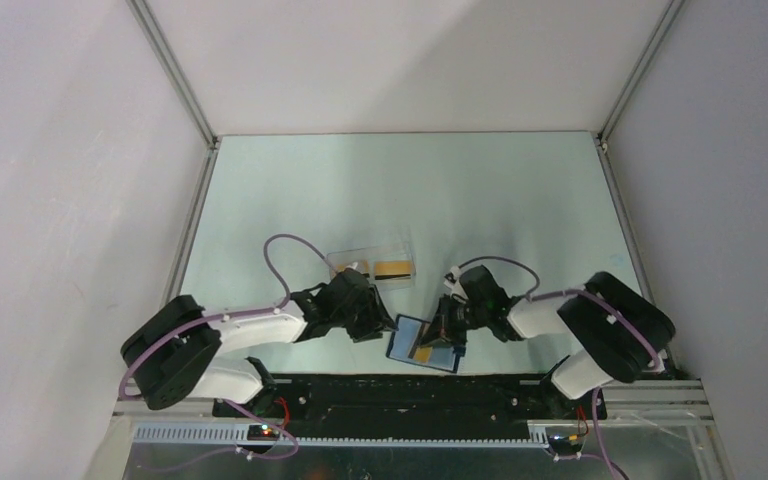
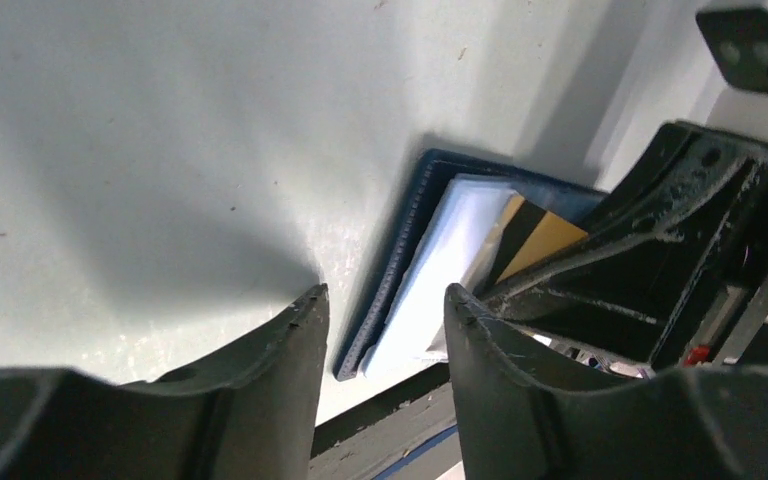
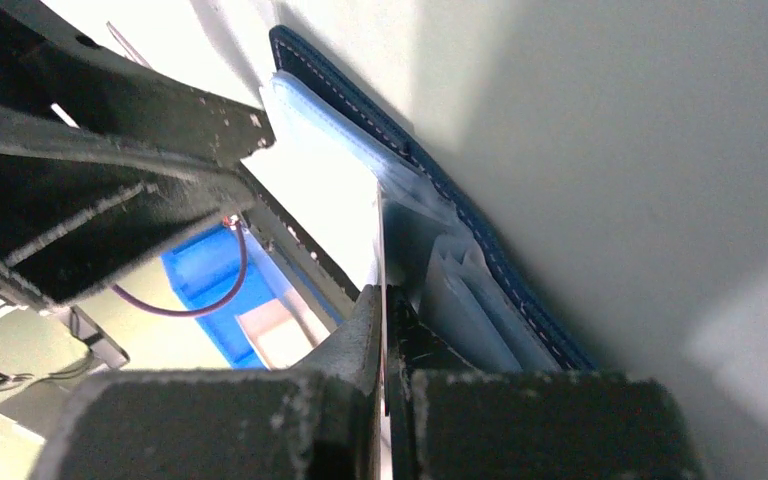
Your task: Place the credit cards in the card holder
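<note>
The card holder [image 1: 408,340] lies open at the table's front edge, navy outside with pale sleeves [image 2: 430,270] and a gold-and-black card [image 2: 545,245] in it. My right gripper is down inside it, shut, at a thin pale edge among the clear sleeves [image 3: 475,310]; whether that edge is held I cannot tell. My left gripper is open, just left of the holder, nothing between its fingers. A clear tray [image 1: 395,250] with gold cards [image 1: 392,268] sits behind the left arm.
The back and sides of the white table [image 1: 410,180] are clear. The dark front rail [image 1: 400,400] runs just in front of the holder. The right gripper's body fills much of the left wrist view's right side.
</note>
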